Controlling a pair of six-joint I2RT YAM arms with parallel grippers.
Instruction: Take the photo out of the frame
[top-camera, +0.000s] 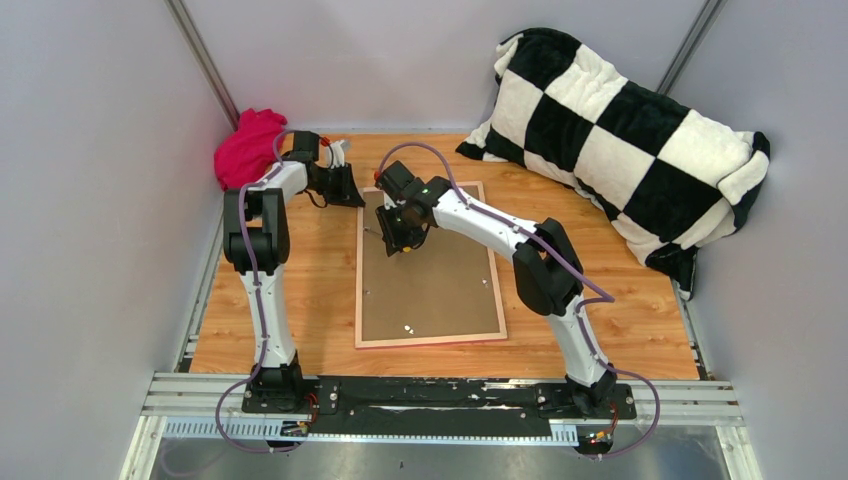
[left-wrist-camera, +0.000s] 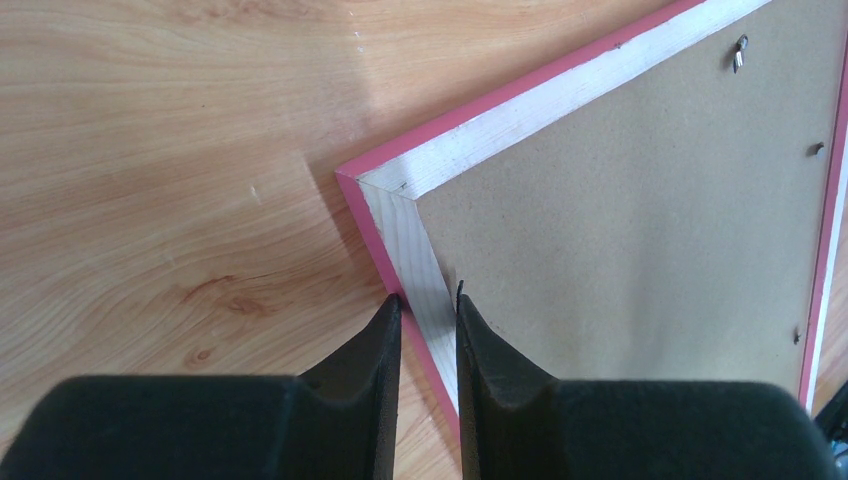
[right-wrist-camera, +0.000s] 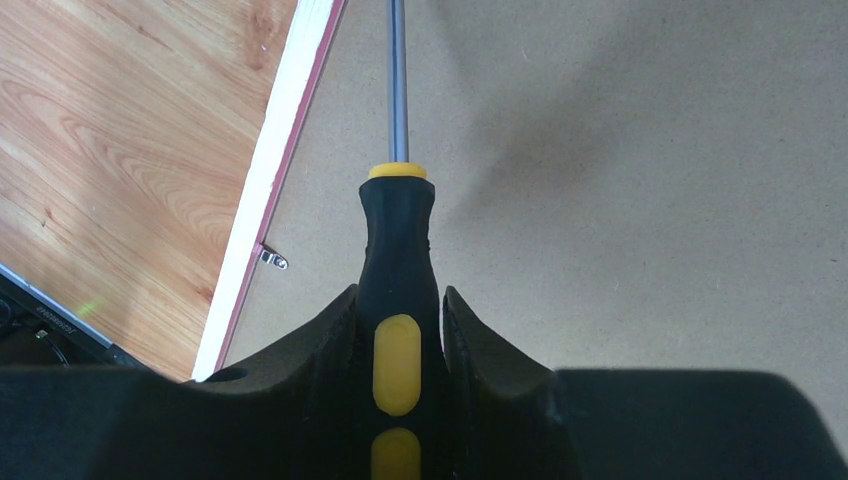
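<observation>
The photo frame (top-camera: 430, 300) lies back side up, a brown board inside a pale wooden rim with pink edges. My left gripper is shut on the rim (left-wrist-camera: 420, 260) near a corner; small metal clips (left-wrist-camera: 740, 50) sit along the board's edges. My right gripper is shut on a black and yellow screwdriver (right-wrist-camera: 398, 230), held over the board (right-wrist-camera: 600, 250), its shaft running out of the top of the right wrist view; its tip is out of that view.
A checkered pillow (top-camera: 620, 150) fills the back right, a red cloth (top-camera: 250, 150) lies at the back left. Walls bound the sides and back. Bare table (top-camera: 320, 290) shows left of the frame.
</observation>
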